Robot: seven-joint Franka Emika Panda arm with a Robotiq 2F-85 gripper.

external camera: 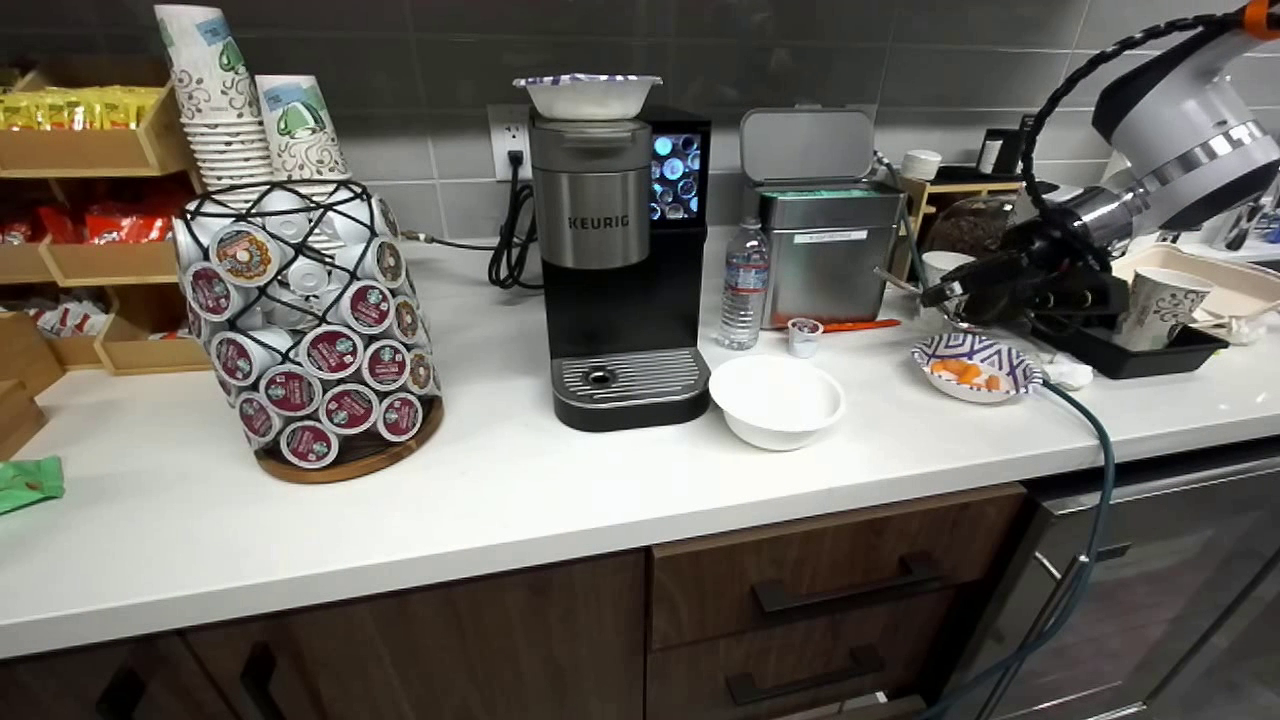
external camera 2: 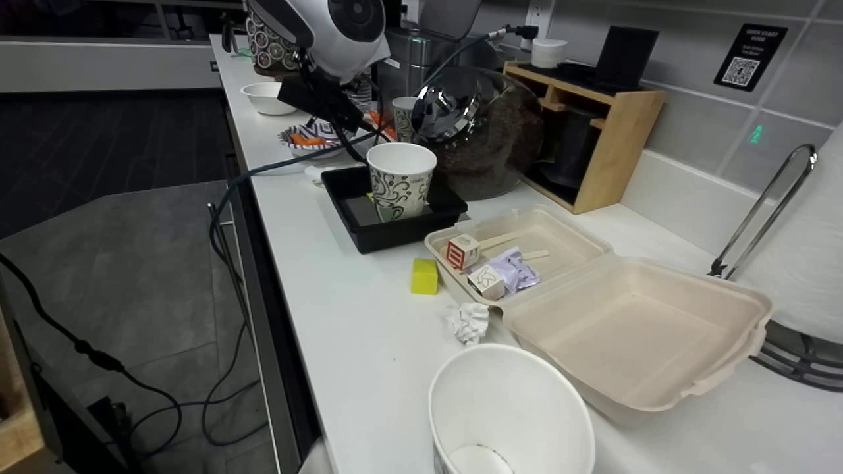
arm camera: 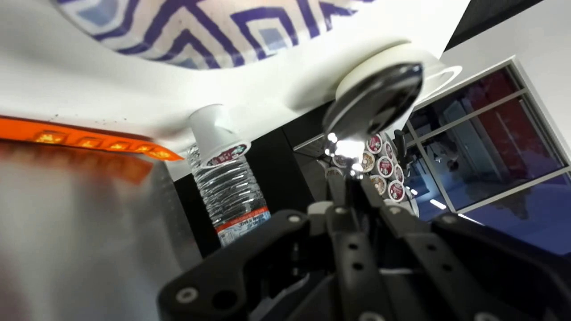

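Note:
In the wrist view a shiny metal spoon (arm camera: 377,99) sticks out ahead of my gripper, which is shut on it. Dark fingers cover the gripped part. From the side, the gripper (external camera: 954,292) appears raised above a purple-and-white patterned bowl (external camera: 1017,360) with orange pieces (external camera: 966,374) in it. Whether the spoon carries anything cannot be told. A plain white bowl (external camera: 777,408) rests on the counter to the left, just right of the coffee maker.
A coffee pod (external camera: 804,337), a water bottle (external camera: 744,288) and a steel bin (external camera: 830,258) stand behind the bowls. The black tray (external camera 2: 379,234) with a paper cup (external camera 2: 401,185) is close by the arm. A cable (external camera: 1098,480) hangs over the counter edge. The front left counter has a green packet on it.

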